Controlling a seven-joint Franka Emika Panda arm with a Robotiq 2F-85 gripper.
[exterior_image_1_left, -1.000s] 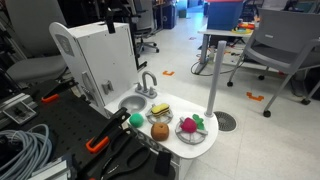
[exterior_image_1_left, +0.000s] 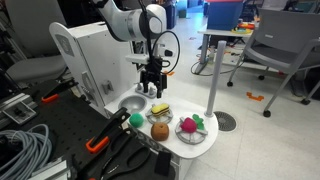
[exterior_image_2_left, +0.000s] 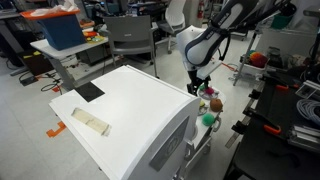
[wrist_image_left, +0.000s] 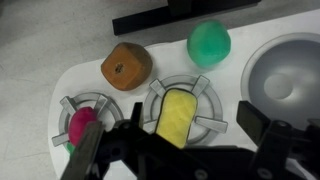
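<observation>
My gripper (exterior_image_1_left: 152, 87) stands open above the white toy stove-and-sink top, nothing between its fingers. In the wrist view a yellow, sponge-like block (wrist_image_left: 177, 116) lies on a grey burner ring (wrist_image_left: 213, 124), between the two dark fingers and below them. A brown rounded block (wrist_image_left: 127, 66) and a green round piece (wrist_image_left: 208, 43) sit on the white surface (wrist_image_left: 165, 58) close by. On the other burner rests a pink-red item (wrist_image_left: 82, 122) with green beside it. The grey sink bowl (wrist_image_left: 285, 78) looks empty.
A faucet (exterior_image_1_left: 147, 82) rises behind the bowl, close to the gripper. A white post (exterior_image_1_left: 216, 78) stands at the top's far right corner. Beside the top, the dark table holds orange-and-black clamps (exterior_image_1_left: 105, 138) and coiled cables (exterior_image_1_left: 25, 155).
The arm has come down from high beside the white cabinet and moved right, toward the burners. The pieces on the white top have stayed in place.
</observation>
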